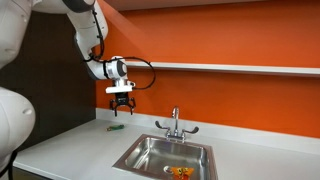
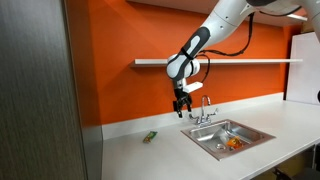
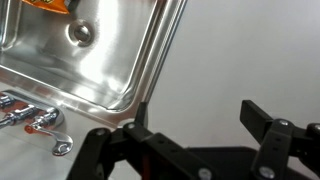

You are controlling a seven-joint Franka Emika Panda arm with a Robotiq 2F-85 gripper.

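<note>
My gripper (image 1: 123, 113) hangs in the air above the counter, left of the sink in exterior view 1, pointing down. In the wrist view its two dark fingers stand wide apart, and only bare counter shows between them. A small green item (image 2: 150, 137) lies on the counter near the back wall; the wrist view does not show it. Inside the steel sink (image 1: 124, 163) rests an orange item (image 2: 235, 143), possibly a packet, cut off at the top edge of the wrist view. The gripper touches neither item.
A faucet (image 1: 176, 124) with two lever handles rises behind the sink. The white shelf (image 1: 230, 69) runs along the orange wall above. Dark panelling (image 1: 45, 70) closes off the left side. Counter space (image 2: 150, 160) in front of the green item is clear.
</note>
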